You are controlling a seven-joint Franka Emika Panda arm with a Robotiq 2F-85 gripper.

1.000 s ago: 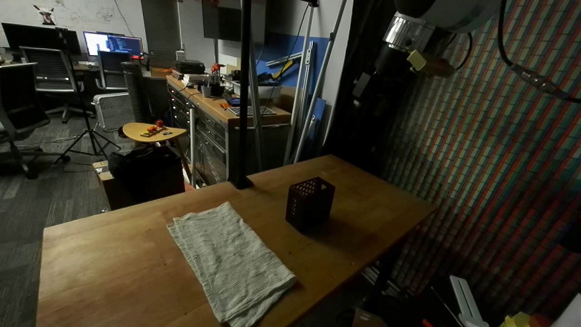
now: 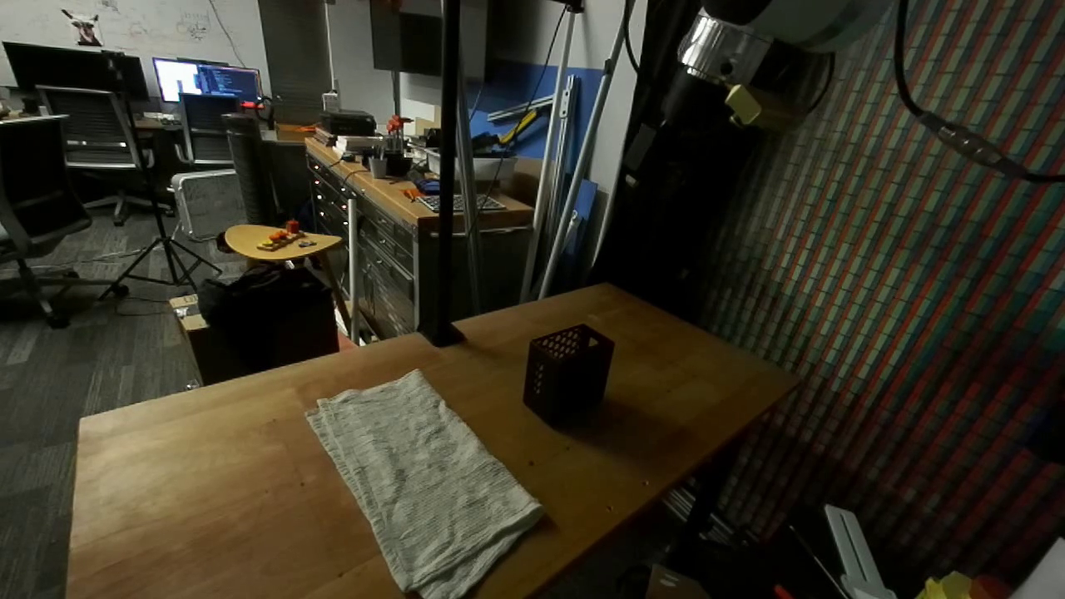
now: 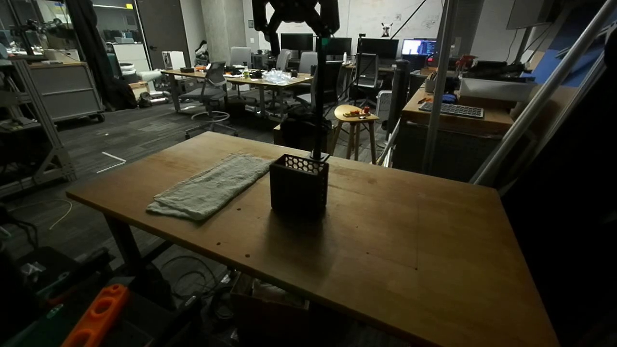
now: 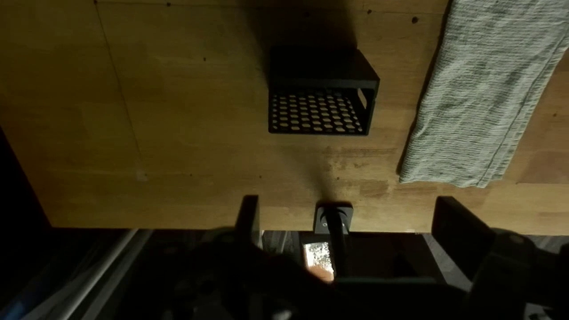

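Note:
A black basket (image 2: 567, 378) with a honeycomb pattern of holes stands upright on the wooden table, and its open top shows in the wrist view, where the basket (image 4: 322, 69) looks empty. Beside it lies a folded pale grey-green towel (image 3: 211, 185), flat on the tabletop. High above the table, my gripper (image 3: 296, 43) hangs with its fingers spread wide. The wrist view has the gripper open with nothing between its fingers, well apart from both basket and towel (image 4: 482, 96).
A black post (image 4: 333, 218) rises from a plate at the table's far edge, close behind the basket. The table (image 3: 434, 248) is bare on the basket's other side from the towel. A wooden stool (image 3: 355, 115) and a workbench stand beyond the table.
The arm has shifted a little left and upward in exterior view 1. Basket and towel lie where they were.

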